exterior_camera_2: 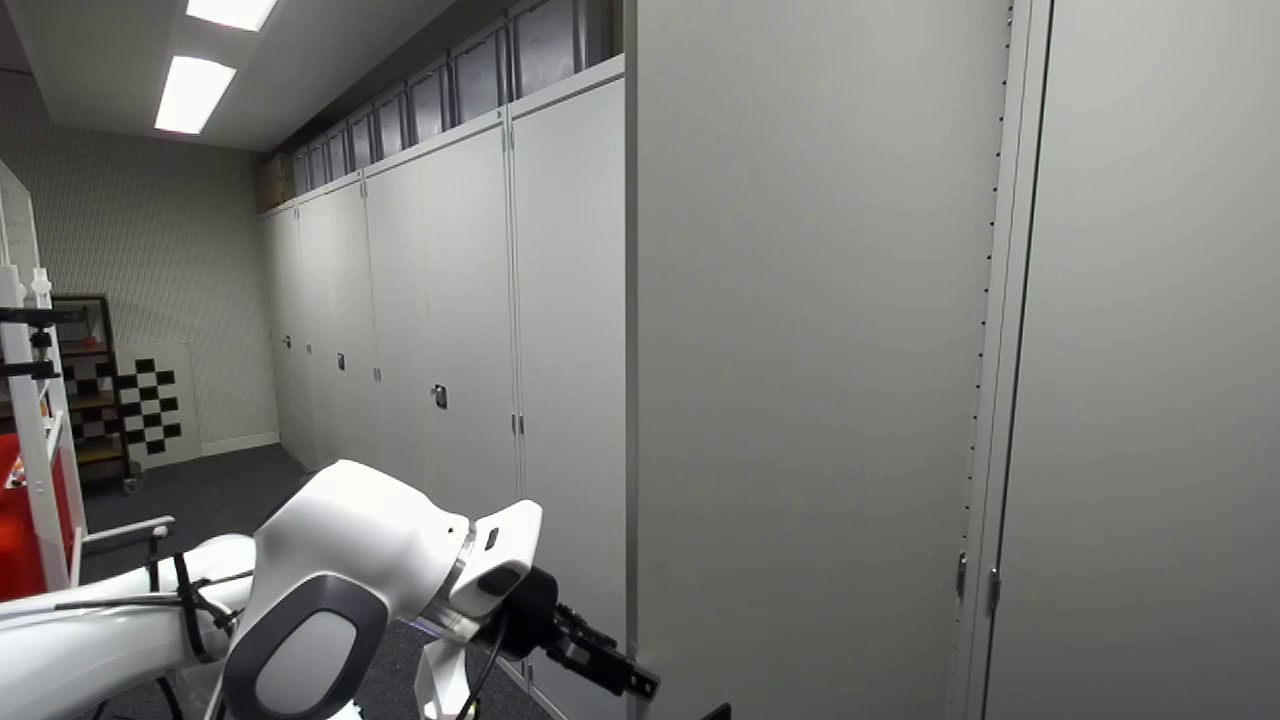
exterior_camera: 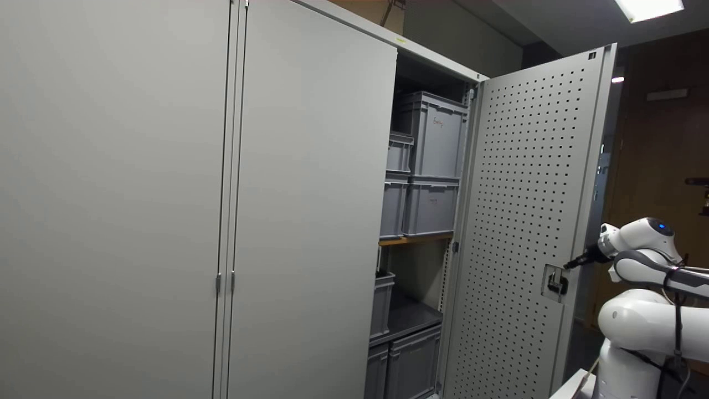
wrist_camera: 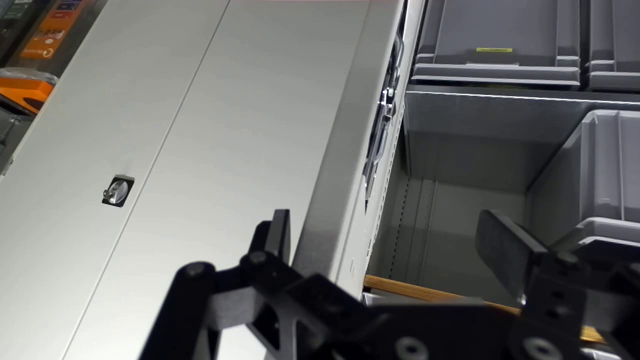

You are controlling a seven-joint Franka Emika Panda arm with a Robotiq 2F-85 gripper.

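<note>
A grey cabinet door (exterior_camera: 525,173), its inside face perforated, stands swung open. My gripper is open, its two black fingers (wrist_camera: 279,234) wide apart. In the wrist view the door's edge (wrist_camera: 318,240) runs up between them, close to the left finger, with a wide gap to the right one. Whether a finger touches the door cannot be told. In exterior view 1 the black fingertips (exterior_camera: 568,266) reach the door's free edge, just above its inner latch plate (exterior_camera: 554,282). From the other side, one finger (exterior_camera_2: 642,684) shows beside the door's outer face (exterior_camera_2: 804,360).
Inside the cabinet stand grey bins (exterior_camera: 435,139) on shelves, above and below a wooden strip (exterior_camera: 416,239). The neighbouring door (exterior_camera: 312,199) is closed. More closed cabinets (exterior_camera_2: 450,312) line the wall behind the arm, and dark floor (exterior_camera_2: 228,486) lies open beside them.
</note>
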